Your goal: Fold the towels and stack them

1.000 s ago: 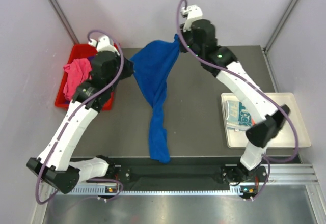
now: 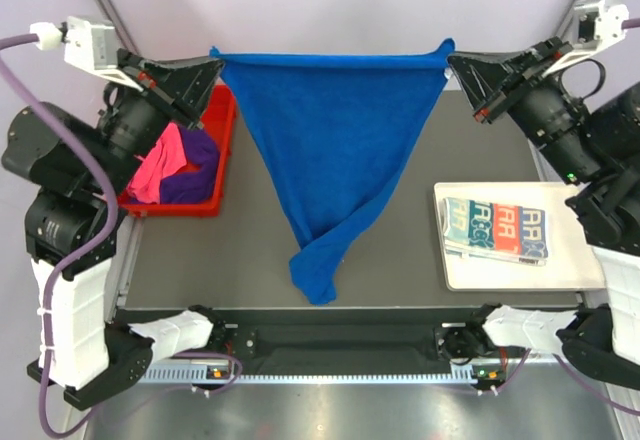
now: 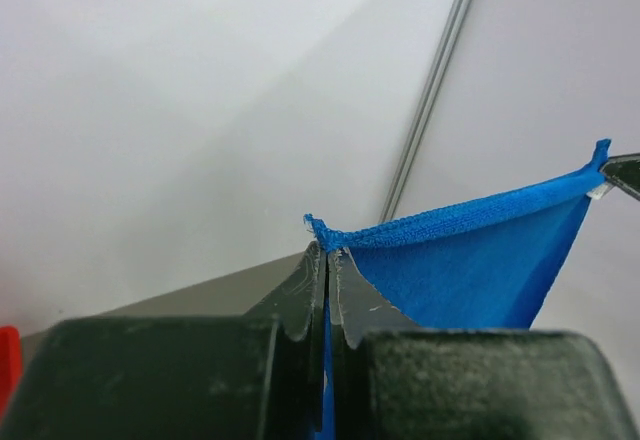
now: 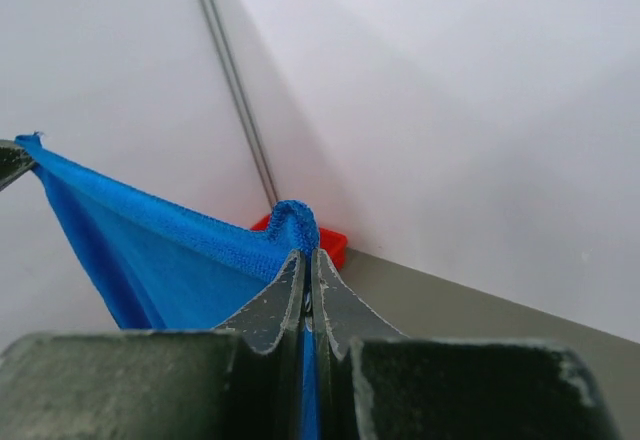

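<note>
A blue towel (image 2: 325,130) hangs stretched between my two grippers, its top edge pulled nearly straight and its lower part narrowing to a twisted tail near the table's front. My left gripper (image 2: 212,57) is shut on one top corner; in the left wrist view a bit of blue towel (image 3: 450,225) pokes out above the fingertips. At the opposite corner my right gripper (image 2: 452,57) is shut on the cloth, and in the right wrist view the towel (image 4: 180,235) bunches over the tips. Folded towels (image 2: 495,230) lie stacked on a white tray (image 2: 500,278) at the right.
A red bin (image 2: 226,150) behind the left arm holds a pink cloth (image 2: 160,165) and a purple cloth (image 2: 203,168). The grey table (image 2: 400,250) is bare between the hanging towel and the tray.
Both grippers have risen and spread apart, drawing the towel's slack top edge taut. The right one moved far to the right, the left one a little left. The cloth's tail has shortened.
</note>
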